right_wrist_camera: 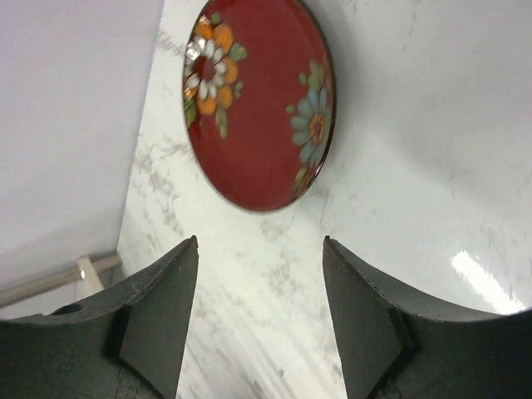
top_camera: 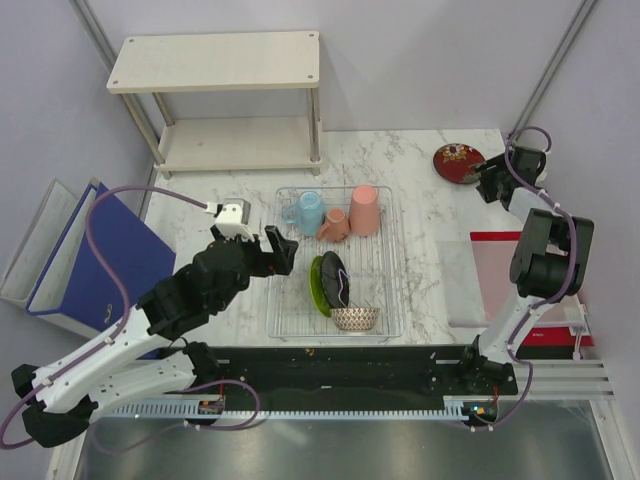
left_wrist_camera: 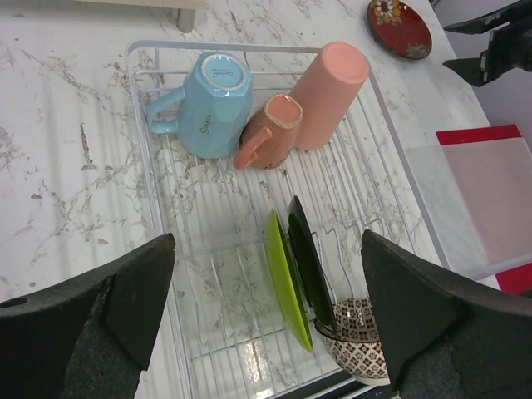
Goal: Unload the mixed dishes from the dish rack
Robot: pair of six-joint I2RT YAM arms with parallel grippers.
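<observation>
The wire dish rack [top_camera: 390, 280] holds a blue mug [top_camera: 310, 213], a terracotta mug [top_camera: 334, 226], a pink cup [top_camera: 365, 210], green [left_wrist_camera: 283, 278] and black [left_wrist_camera: 309, 262] plates on edge, and a patterned bowl [top_camera: 355, 318]. My left gripper [top_camera: 280, 250] is open over the rack's left side, with nothing between its fingers. At the back right a red flowered plate [top_camera: 459, 163] lies on the counter. My right gripper [top_camera: 484, 175] is beside it; in the right wrist view its fingers stand apart below the plate, with nothing between them.
A white two-tier shelf [top_camera: 215, 62] stands at the back left, a blue bin [top_camera: 105, 260] at the left. A red mat with a translucent sheet [top_camera: 510, 280] lies at the right. The counter [top_camera: 430, 220] right of the rack is partly clear.
</observation>
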